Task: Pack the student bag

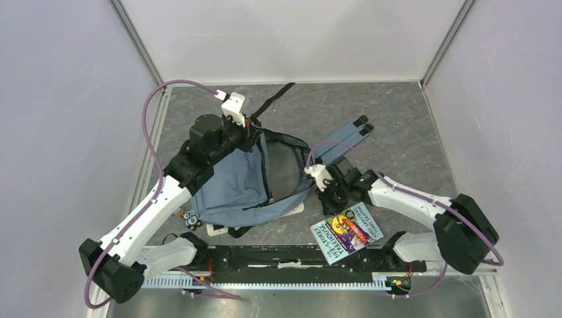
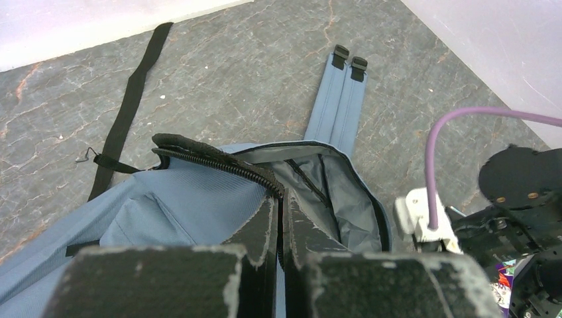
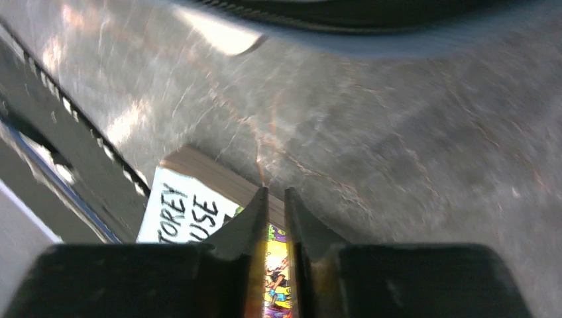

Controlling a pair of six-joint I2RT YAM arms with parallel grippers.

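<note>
The blue-grey bag (image 1: 228, 180) lies with its mouth spread, its grey lining (image 1: 283, 169) visible and empty where it shows. My left gripper (image 1: 252, 130) is shut on the bag's zippered rim (image 2: 219, 162), holding that edge up. A thick comic-style book (image 1: 346, 233) lies in front of the bag at the right, turned at an angle. Over the book's edge (image 3: 222, 182) stands my right gripper, its fingers a narrow gap apart; a bright strip of cover shows between them. No firm hold on the book is visible.
A small card with a cartoon animal (image 1: 191, 220) and a white flat item (image 1: 216, 230) lie by the bag's front left. The shoulder straps (image 1: 344, 139) stretch out behind right. Bare floor (image 1: 391, 156) is clear at the right.
</note>
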